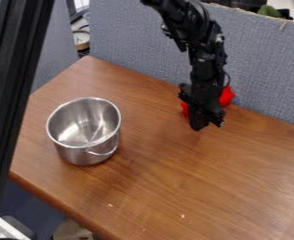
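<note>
My black gripper (202,116) reaches down from the top to the back right of the wooden table, in front of a red object (226,96) that is partly hidden behind it. The fingers look close together, and I cannot see anything held between them. A steel pot (83,130) with a handle stands on the left of the table, well apart from the gripper.
A grey padded partition (269,66) runs along the back edge, close behind the red object. The wooden table (187,187) is clear at the front and right. A dark bar slants across the view at the left edge.
</note>
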